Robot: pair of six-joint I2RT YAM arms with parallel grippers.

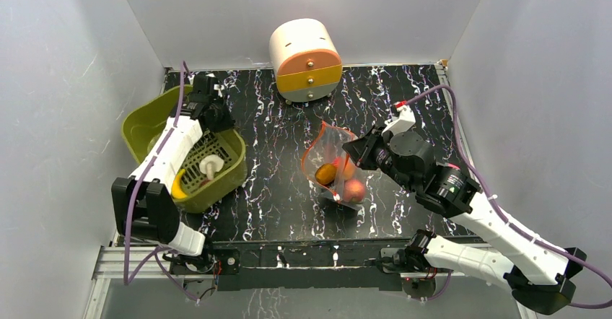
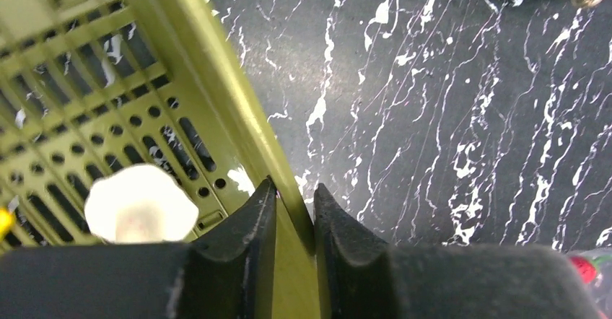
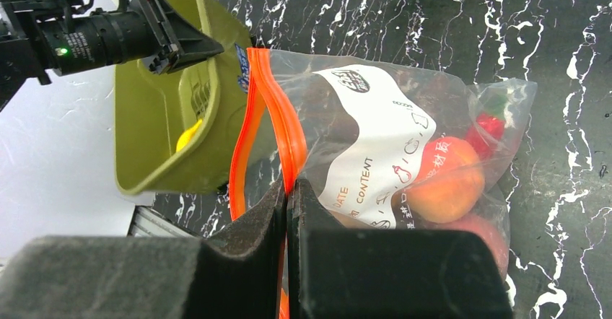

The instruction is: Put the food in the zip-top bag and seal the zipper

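A clear zip bag (image 1: 328, 156) with an orange zipper stands on the table, its mouth spread and several fruits inside, among them a peach (image 3: 445, 178) and a red item (image 3: 485, 135). My right gripper is shut at the orange zipper (image 3: 283, 117), pinching the bag's edge. In the left wrist view my left gripper is shut on the wall of the green basket (image 2: 245, 110). Inside the basket, a white mushroom (image 1: 211, 164) and a yellow banana (image 1: 177, 185) lie on the slotted floor. The left arm covers part of the basket in the top view.
At the back middle stands a small rounded drawer box (image 1: 309, 59) with orange, yellow and grey drawers. Bare marble-patterned table (image 1: 274, 160) lies between the basket and the bag. Grey walls close in the sides and back.
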